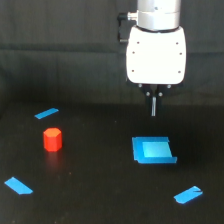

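In the camera view, my gripper [153,105] hangs pointing down at the right of centre, below the white hand housing. Its fingers look like a narrow dark and grey strip, and I cannot tell how far apart they are. Nothing shows held below the tips. A red block [53,139] with an angular outline sits on the dark table to the left, well apart from the gripper. In the image, a blue square [155,150] with a lighter inner area lies just below the fingertips.
Flat blue strips lie at the upper left [47,113], lower left [18,186] and lower right [188,195]. Bare dark table [95,165] stretches between the red block and the blue square. A dark curtain-like backdrop [60,60] closes off the rear.
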